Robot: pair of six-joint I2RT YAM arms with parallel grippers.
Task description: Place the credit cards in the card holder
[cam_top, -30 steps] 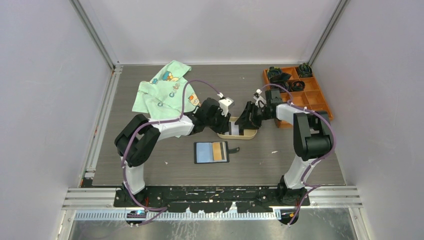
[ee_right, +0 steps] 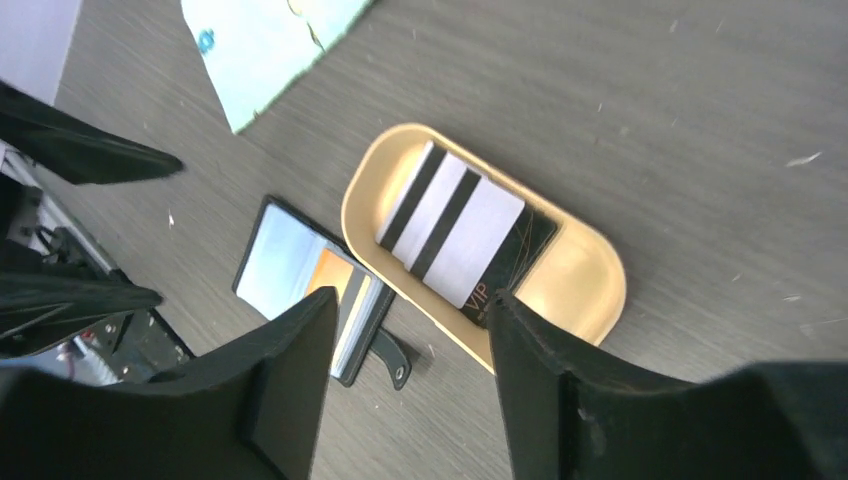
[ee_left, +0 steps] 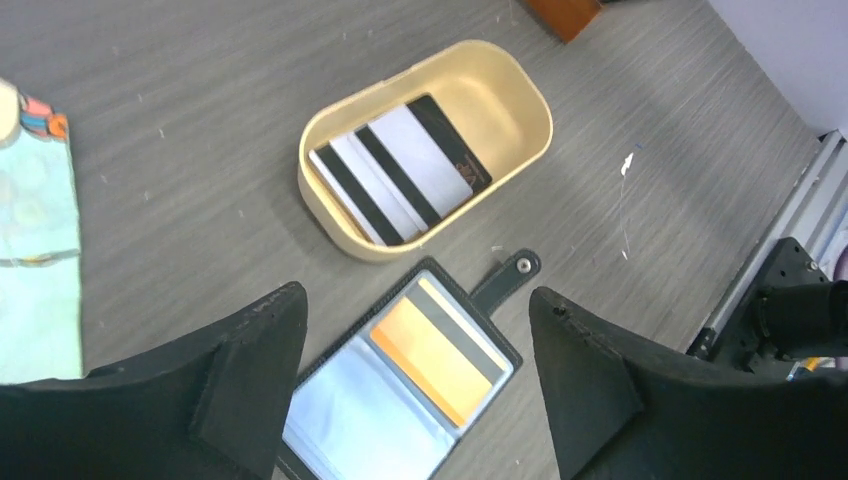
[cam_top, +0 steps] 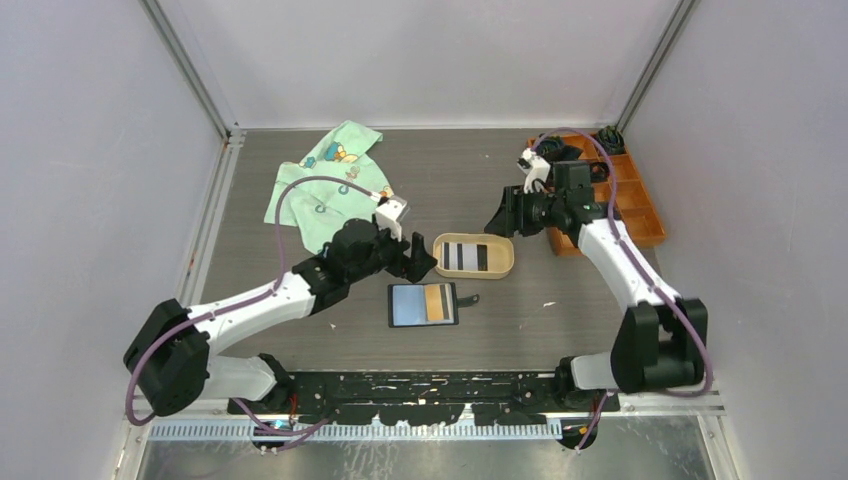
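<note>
In the middle of the table a beige oval tray (cam_top: pixel 503 258) holds several cards (ee_left: pixel 415 150) in white, grey and black, one marked VIP. Just below it lies an open card holder (cam_top: pixel 406 305) with a blue side, an orange card and dark and light strips, its dark strap out to the right. My left gripper (cam_top: pixel 418 258) is open and empty, raised just left of the tray. My right gripper (cam_top: pixel 503 220) is raised at the tray's upper right, its fingers apart with nothing seen between them in the right wrist view.
A pale green cloth (cam_top: pixel 325 185) lies at the back left. An orange compartment box (cam_top: pixel 640 210) with dark coiled items stands at the back right. The table's front and sides around the holder are mostly clear.
Both grippers have lifted away from over the tray, the left one toward the lower left, the right one upward, uncovering the tray and its cards.
</note>
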